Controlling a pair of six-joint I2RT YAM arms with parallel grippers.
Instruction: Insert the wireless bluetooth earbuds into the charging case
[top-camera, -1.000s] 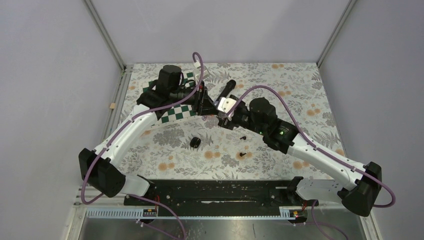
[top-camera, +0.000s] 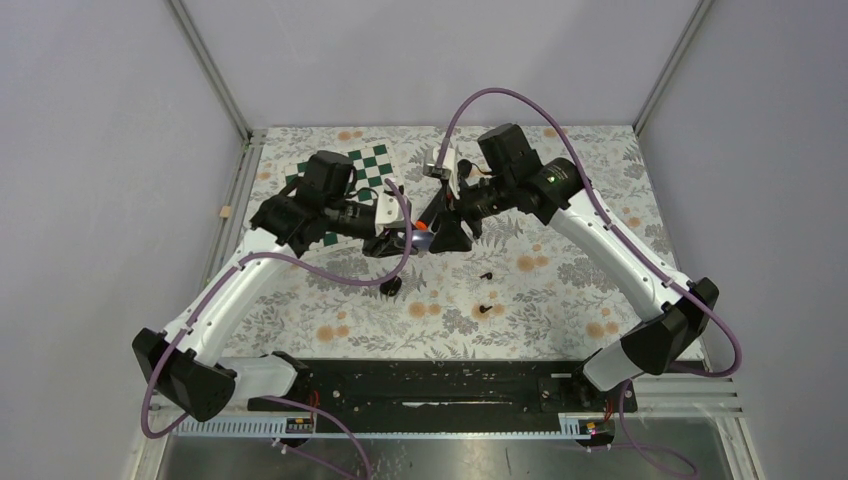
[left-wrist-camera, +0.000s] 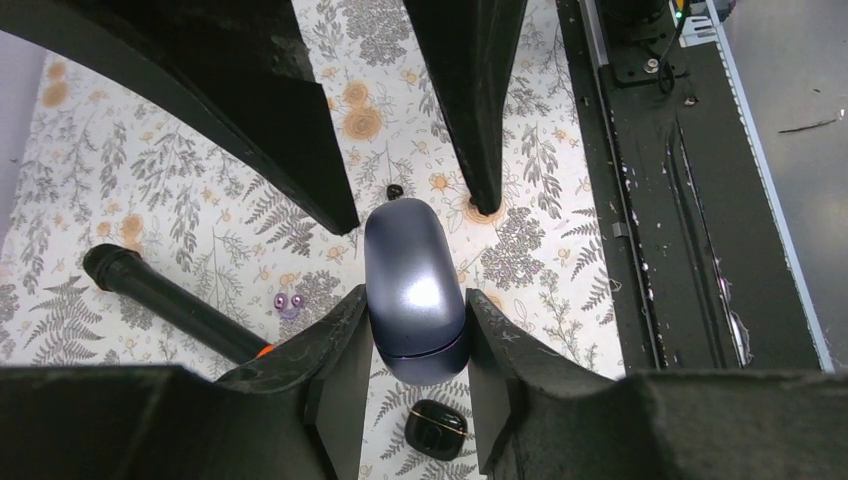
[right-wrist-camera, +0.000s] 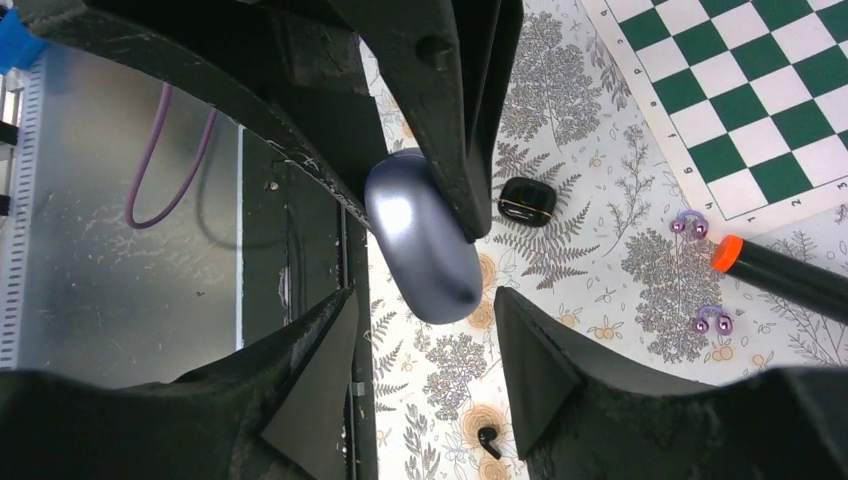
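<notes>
The glossy grey-blue oval case (left-wrist-camera: 414, 292) is held in mid-air by my left gripper, shut on it. My right gripper has its fingers apart, the end of the case (right-wrist-camera: 428, 248) visible between their tips. In the top view both grippers meet near the middle of the mat. Two small black earbuds (top-camera: 485, 276) (top-camera: 484, 308) lie on the mat to the right.
A small black box (top-camera: 390, 286) lies left of centre. A black cylinder with an orange ring (right-wrist-camera: 785, 280), purple-beaded pieces (right-wrist-camera: 712, 325) and a green checkered board (right-wrist-camera: 755, 120) lie around. The mat's front right is clear.
The right arm has swung up and left, its gripper now close to the case. The left gripper, with the case, has shifted down and left from a second ago.
</notes>
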